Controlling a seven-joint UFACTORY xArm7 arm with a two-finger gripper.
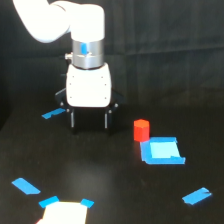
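Observation:
My gripper (90,122) hangs at the left of centre, below the white arm, its two dark fingers spread apart. It looks open, with nothing visible between the fingers. A small red block (141,130) lies on the dark table to the right of the gripper, clear of it. Just right of the block and slightly nearer the camera is a pale square (164,149) bordered by blue tape. The block is close to the tape's upper left corner; whether they touch, I cannot tell.
A pale cream object (65,213) is cut off by the bottom edge, with bits of blue tape around it. Single tape strips lie at the left (26,186) and lower right (197,196). The middle of the black table is bare, and a dark curtain hangs behind.

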